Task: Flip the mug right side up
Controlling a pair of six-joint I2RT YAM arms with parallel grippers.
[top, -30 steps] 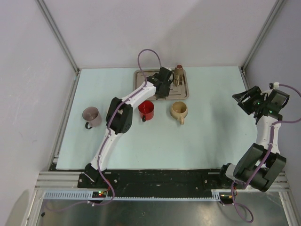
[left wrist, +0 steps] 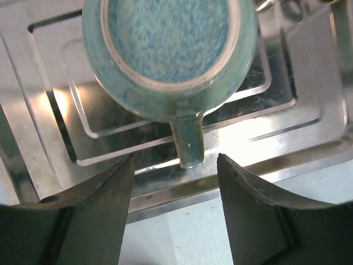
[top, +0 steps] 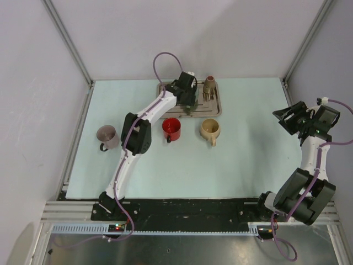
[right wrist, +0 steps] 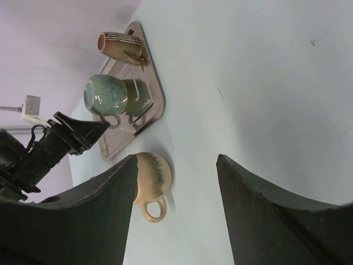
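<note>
A blue-green mug (left wrist: 171, 49) rests upside down on the metal tray (left wrist: 251, 132), its unglazed foot ring facing up in the left wrist view. Its short handle (left wrist: 189, 146) points toward my left gripper, which is open, with the handle's end just ahead of and between the fingertips, touching neither. From above, my left arm covers most of this mug. The right wrist view shows the mug (right wrist: 106, 95) from the side, my left fingers (right wrist: 91, 131) close to its handle. Far off at the right edge, my right gripper (top: 288, 117) stands open and empty.
Also on the tray is a brown mug (top: 209, 86). In front stand a red mug (top: 172, 128) and a tan mug (top: 210, 130), close to the tray's edge. A mauve mug (top: 107, 136) is at the left. The table's right half is clear.
In the top view my left gripper has shifted a little left and toward the back, uncovering part of the green mug's handle side. The right arm and the other mugs have stayed put.
</note>
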